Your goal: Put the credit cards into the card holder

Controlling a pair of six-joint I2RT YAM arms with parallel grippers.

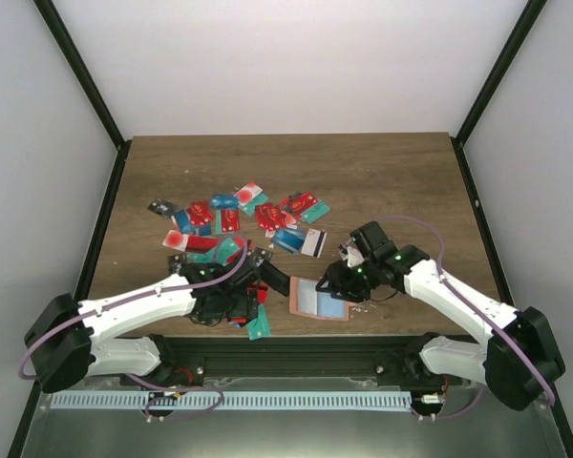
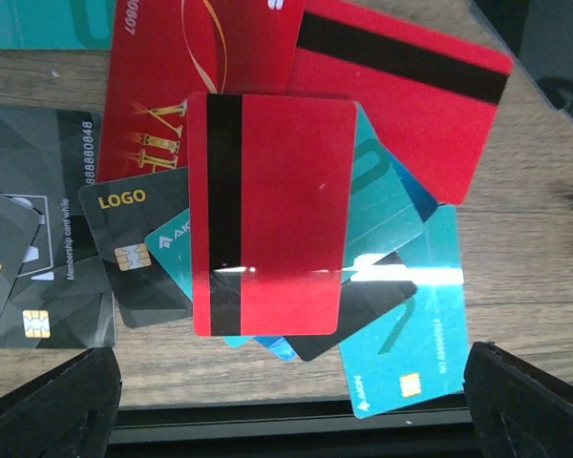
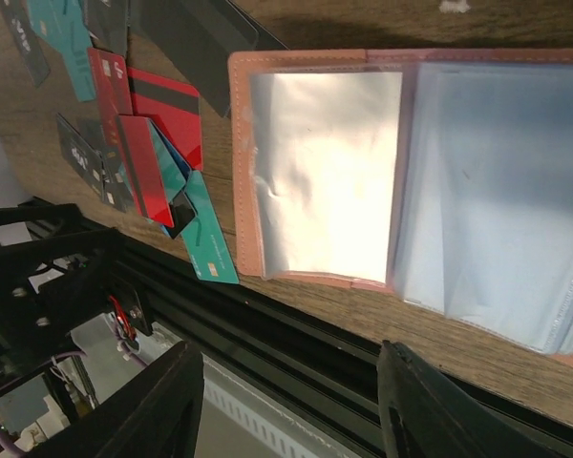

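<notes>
An open card holder (image 1: 306, 298) lies near the front edge; in the right wrist view its clear pockets (image 3: 327, 172) show no card. My right gripper hangs open above its near side. My left gripper is open over a pile of cards at the front, topped by a red card with a black stripe (image 2: 296, 210). Red, teal (image 2: 406, 363) and dark cards (image 2: 48, 191) lie beneath and around it, with nothing between the fingers.
Many more cards (image 1: 270, 217) are spread over the middle and left of the table. A dark flat object (image 1: 273, 279) lies left of the holder. The back and right of the table are bare wood.
</notes>
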